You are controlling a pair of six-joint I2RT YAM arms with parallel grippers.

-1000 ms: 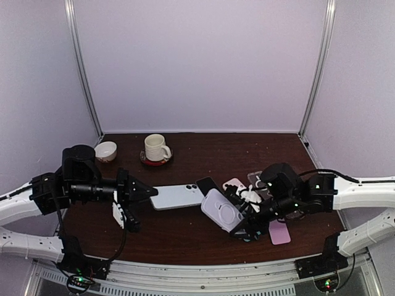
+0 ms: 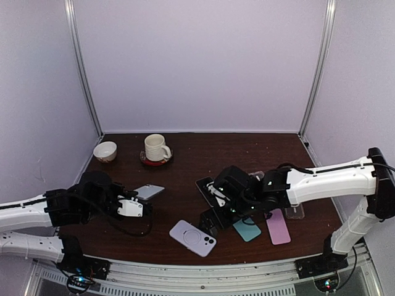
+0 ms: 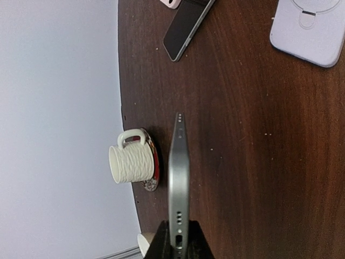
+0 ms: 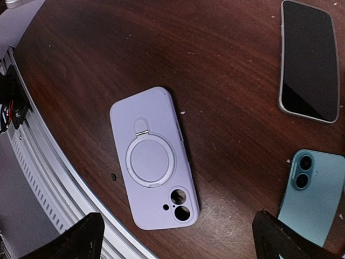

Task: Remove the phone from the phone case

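Note:
The silver phone (image 2: 149, 190) is held by my left gripper (image 2: 133, 197), which is shut on it; the left wrist view shows it edge-on as a thin silver bar (image 3: 179, 183). The empty lavender case (image 2: 192, 238) lies flat on the table front centre, its camera holes showing dark in the right wrist view (image 4: 153, 158). My right gripper is open above the case, with nothing between its fingers.
A dark phone (image 4: 307, 59), a teal phone (image 4: 315, 194) and a pink one (image 2: 279, 229) lie on the right. A mug (image 2: 154, 147) on a saucer and a bowl (image 2: 105, 151) stand at the back left.
My left gripper has moved left and lower with the phone, away from the case. The lavender case has gone from my right gripper down onto the table, further front-left.

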